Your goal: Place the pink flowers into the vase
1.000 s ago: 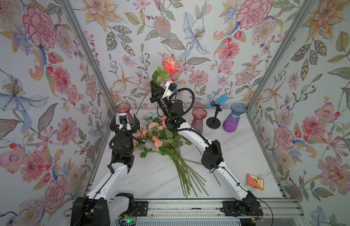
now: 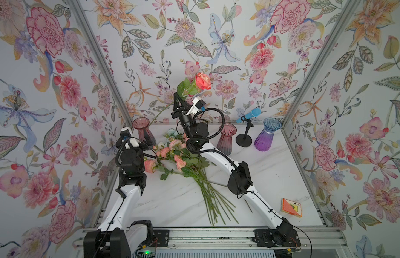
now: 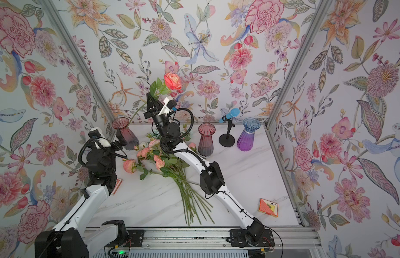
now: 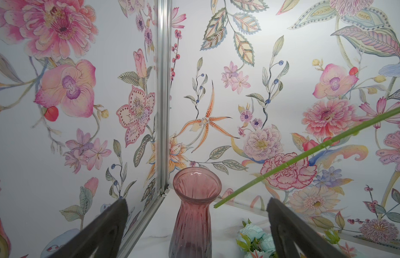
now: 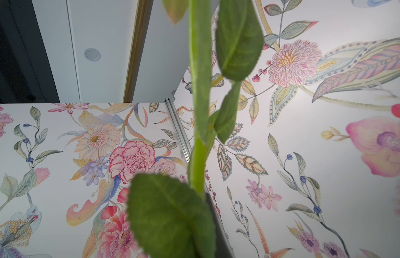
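Observation:
A coral-pink rose (image 2: 203,80) with green leaves is raised above the table. My right gripper (image 2: 175,95) is shut on its stem; close leaves and stem (image 5: 200,165) fill the right wrist view. The stem (image 4: 311,150) slopes down leftward, its cut end just right of the pink glass vase (image 4: 192,228) in the left wrist view. Whether the end touches the vase I cannot tell. My left gripper stands open in front of that vase, nothing between its fingers. A bunch of pink flowers (image 2: 178,161) lies on the table, stems toward the front.
A second pink vase (image 3: 206,139), a blue microphone (image 3: 229,124) on a black stand and a blue-purple vase (image 3: 248,135) stand to the right. A small orange box (image 2: 291,207) lies at front right. Table space there is free.
The left gripper has shifted left from in front of the vase. The raised rose went right and down, its stem flattening toward the vase rim.

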